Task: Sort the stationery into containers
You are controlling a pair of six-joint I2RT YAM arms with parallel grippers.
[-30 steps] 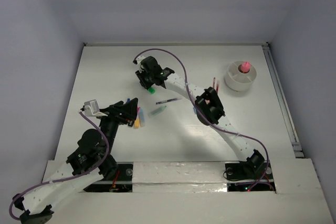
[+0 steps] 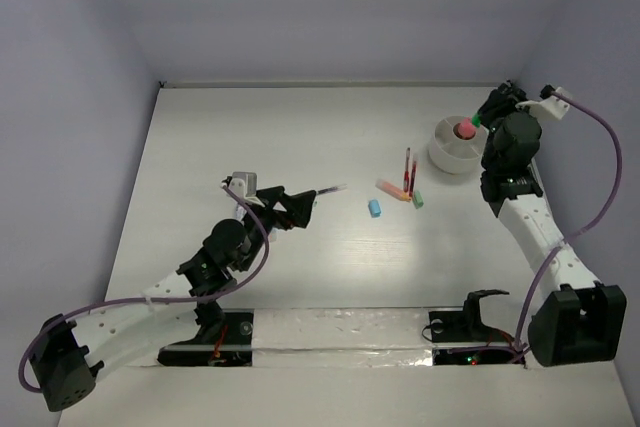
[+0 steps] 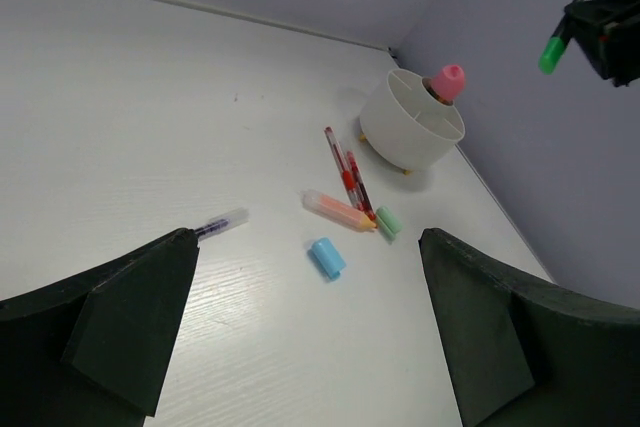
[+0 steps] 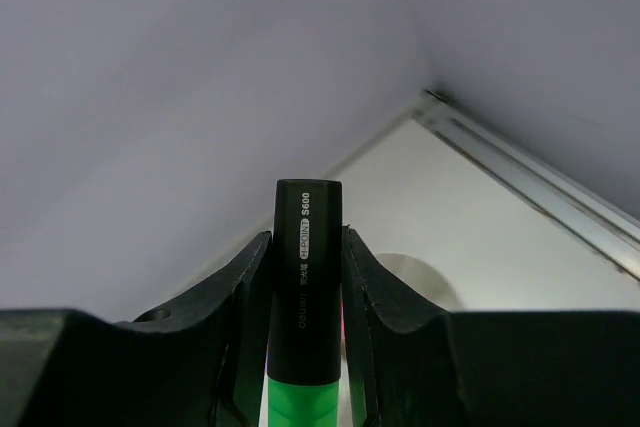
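Note:
My right gripper is shut on a black highlighter with a green end (image 4: 303,399), held upright beside the white round container (image 2: 448,152) at the back right; a pink item (image 3: 445,82) stands inside that container. My left gripper (image 2: 292,209) stands open above the table's left-middle, nothing between its fingers. On the table lie red pens (image 3: 340,162), an orange highlighter (image 3: 338,209), a green piece (image 3: 389,223), a blue piece (image 3: 328,257) and a clear-barrelled pen (image 3: 222,225).
The back left of the table (image 2: 220,127) is clear. Walls border the table at back and sides, with a metal rail along the edge in the right wrist view.
My right arm has swung from the left-middle to the back right, carrying the green-ended highlighter. My left gripper has moved rightward.

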